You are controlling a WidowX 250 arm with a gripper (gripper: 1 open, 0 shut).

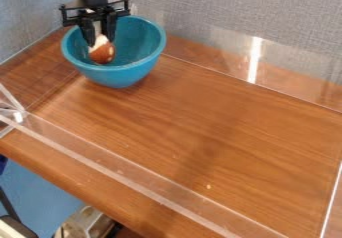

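A teal bowl (pixel 127 70) sits at the back left corner of the wooden table. My black gripper (pixel 96 35) is over the bowl's left part, its fingers reaching down inside, shut on a small rounded orange-and-white object (pixel 102 51). The object hangs within the bowl's outline; whether it touches the bottom I cannot tell.
The wooden table (pixel 227 152) is clear to the right and in front of the bowl. Grey walls stand behind and at the left, with a clear rail along the table's edges.
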